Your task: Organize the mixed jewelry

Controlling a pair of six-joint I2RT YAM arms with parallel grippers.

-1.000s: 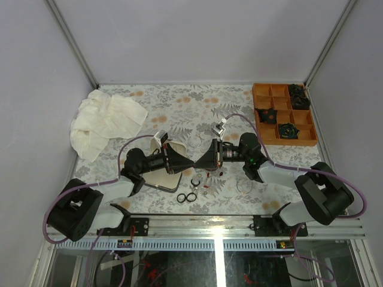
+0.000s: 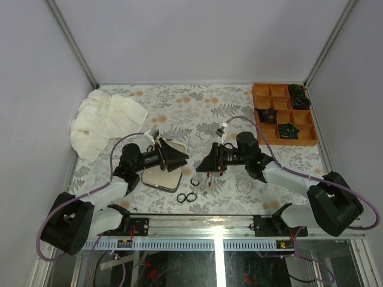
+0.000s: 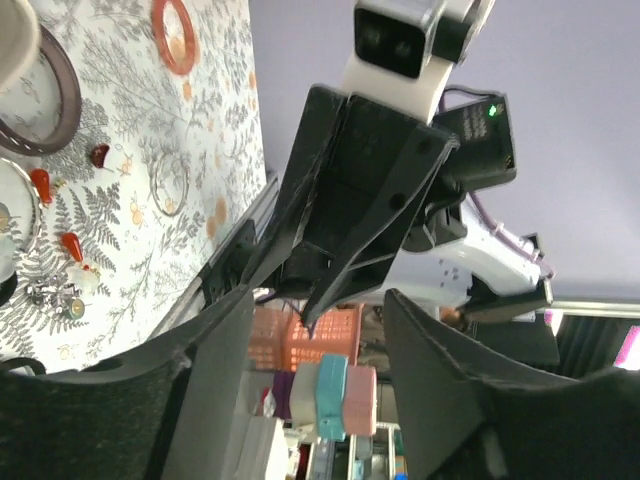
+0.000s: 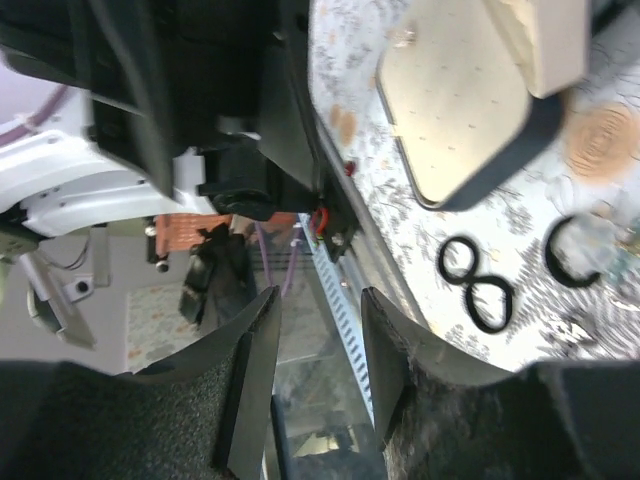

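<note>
My left gripper (image 2: 184,161) is above the right edge of the pale tray (image 2: 160,178), its fingers spread with nothing between them in the left wrist view. Just to its right, my right gripper (image 2: 200,168) is open and empty. Two black rings (image 4: 458,260) lie on the patterned cloth in front of the tray. Red earrings (image 3: 72,246), a brown bangle (image 3: 72,95) and a thin hoop (image 3: 158,182) are scattered on the cloth. At the back right stands an orange compartment box (image 2: 279,115), with dark items (image 2: 288,130) in several of its compartments.
A crumpled white cloth (image 2: 105,122) covers the left back of the table. Both arms reach in from the front corners, and their tips are close together. The back middle of the tabletop (image 2: 206,95) is free.
The two grippers were tip to tip and have moved apart. My left one has drawn back to the left, with its fingers now wider; the right one has shifted slightly.
</note>
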